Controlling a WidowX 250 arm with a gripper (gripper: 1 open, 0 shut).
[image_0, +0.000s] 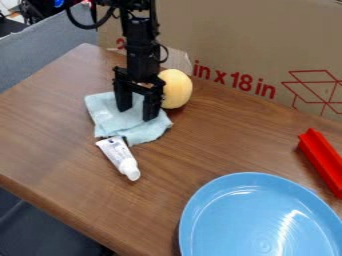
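Observation:
My black gripper (138, 100) is low over a light blue cloth (110, 118) at the back left of the wooden table, its fingers apart and down at the cloth; whether cloth is between them is unclear. Just behind it, partly hidden, sits a pale yellow potato-like object (177, 88). A white tube (118, 157) lies in front of the cloth, close to it.
A large blue plate (258, 226) lies at the front right, and a red block (322, 160) at the right edge. A cardboard wall stands along the back. The table's middle (227, 140) is otherwise clear, as is its left part.

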